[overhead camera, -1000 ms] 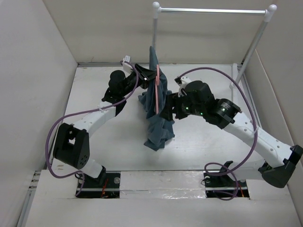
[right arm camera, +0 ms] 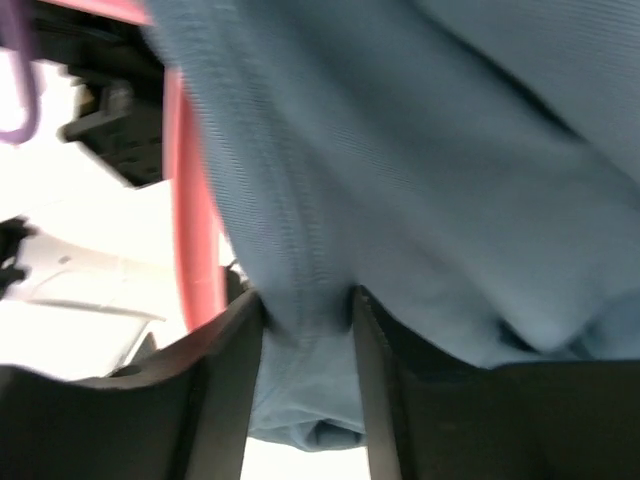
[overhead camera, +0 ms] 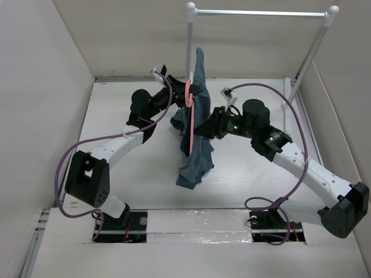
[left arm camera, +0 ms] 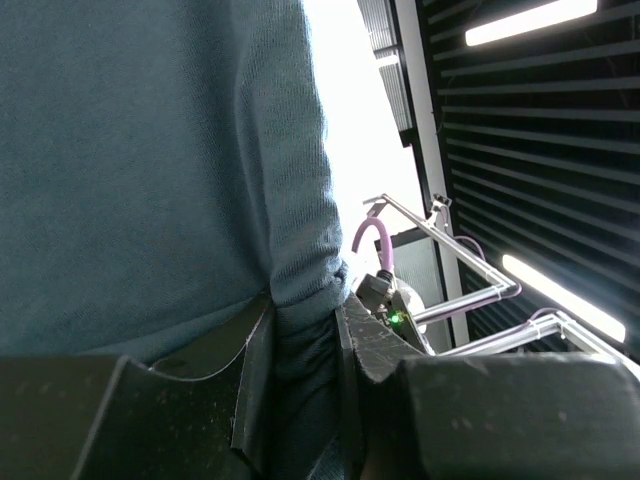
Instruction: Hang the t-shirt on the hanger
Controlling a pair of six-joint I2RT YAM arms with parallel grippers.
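Observation:
A dark teal t-shirt (overhead camera: 200, 162) hangs in the middle of the top view, with a pink hanger (overhead camera: 192, 127) against it and its loop near the top. My left gripper (overhead camera: 191, 87) is up at the shirt's upper part, shut on a bunched fold of cloth, which fills the left half of the left wrist view (left arm camera: 305, 340). My right gripper (overhead camera: 206, 130) is at the shirt's middle right side; in the right wrist view a hemmed fold lies between its fingertips, which stand part apart. Whether they press on it is unclear.
A white rail frame (overhead camera: 261, 13) stands over the back of the workspace. The white floor (overhead camera: 116, 179) is bare on both sides of the shirt. Walls close in left, right and back. Purple cables loop over both arms.
The shirt's top has risen and shifted slightly right with my left gripper, and the pink loop shows more. My right arm has shifted, its gripper now at the shirt's edge.

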